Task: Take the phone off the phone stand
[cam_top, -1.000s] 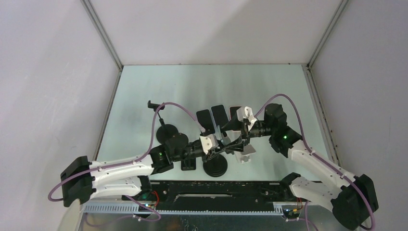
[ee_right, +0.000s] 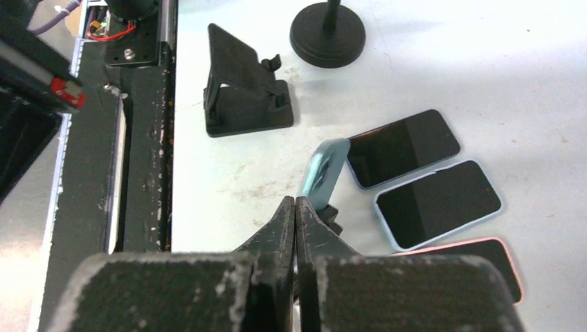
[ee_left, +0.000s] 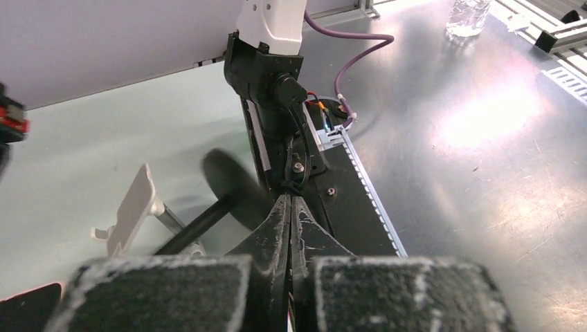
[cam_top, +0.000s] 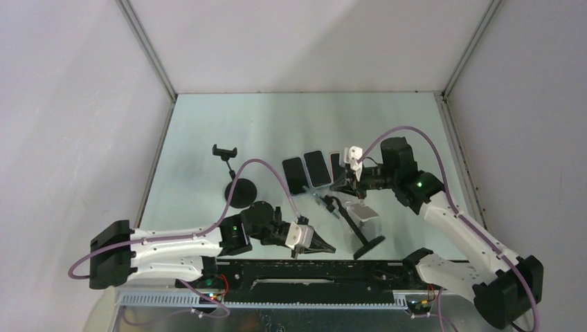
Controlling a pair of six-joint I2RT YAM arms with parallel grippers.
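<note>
The teal phone [ee_right: 325, 171] appears edge-on just beyond the right fingertips, outside them. In the top view the same phone [cam_top: 319, 198] is a blurred bluish strip beside the stand's clamp [cam_top: 332, 203]; whether the clamp still grips it I cannot tell. The black phone stand [cam_top: 354, 226] leans far over, its round base [cam_top: 369, 247] lifted on edge toward the front right; the left wrist view shows that base [ee_left: 228, 181] blurred. My right gripper [cam_top: 333, 188] is shut, empty, behind the clamp. My left gripper [cam_top: 334, 250] is shut, empty, left of the base.
Several dark phones [ee_right: 403, 147] lie flat behind. A second round-based black stand [cam_top: 241, 193] stands at left. A small black folding stand [ee_right: 249, 104] and a pale one [ee_left: 133, 207] sit nearby. The back of the table is open.
Both grippers have shut. The right one missed the teal phone at the stand's clamp, and its fingers came together with nothing between them. The stand has tipped from upright, its base swinging right; the phone has swung left. The left gripper has moved toward the front.
</note>
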